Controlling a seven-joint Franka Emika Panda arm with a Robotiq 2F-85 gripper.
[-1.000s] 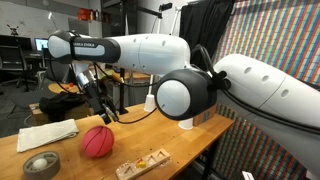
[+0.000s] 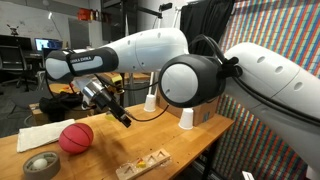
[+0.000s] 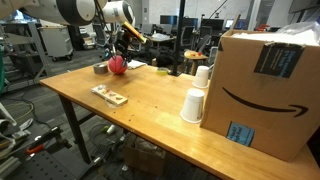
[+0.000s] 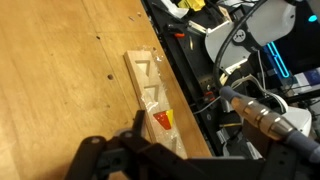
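Observation:
A red ball (image 2: 76, 138) rests on the wooden table, between a white cloth and a roll of tape; exterior view 2 has the ball (image 3: 117, 65) at the table's far end. My gripper (image 2: 124, 120) is low over the table, to the right of the ball and apart from it. Nothing clearly shows between its fingers, and their opening is too dark to make out. Nearer the front edge lies a pale wooden block with recesses (image 2: 143, 165). The wrist view shows this block (image 4: 145, 75) with a red and yellow patch (image 4: 163, 118).
The tape roll (image 2: 41, 165) lies at the near left, the folded white cloth (image 2: 47, 135) behind it. White cups (image 3: 192, 105) stand beside a large cardboard box (image 3: 262, 95). A small yellow-green bowl (image 3: 162, 70) sits toward the back. The table's middle is clear.
Over the last second the ball has shifted left in exterior view 1. My gripper has moved right, away from the ball, and slightly lower. The block and tape have stayed put.

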